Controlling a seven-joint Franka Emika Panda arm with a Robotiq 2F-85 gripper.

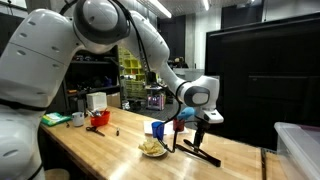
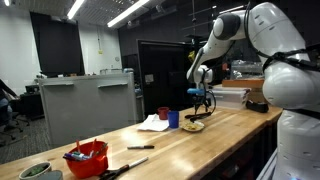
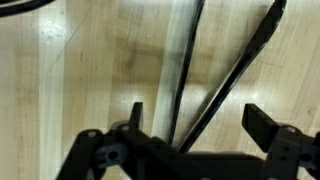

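Note:
My gripper stands open above the wooden table, its two fingers apart. In the wrist view, a thin straight black rod (image 3: 184,70) and a black utensil with a wider end (image 3: 243,62) converge between and beneath the fingers. Where they meet lower down is partly hidden by the gripper body. In exterior view 1, the gripper (image 1: 187,146) hangs low over the dark utensils (image 1: 203,156). Whether the fingertips touch them cannot be told.
A plate with yellow contents (image 1: 153,148) sits left of the gripper, and a blue cup (image 1: 158,130) and a red cup (image 1: 179,126) are behind. A red basket (image 2: 87,160) stands far along the table. A clear bin (image 1: 299,145) borders the right side.

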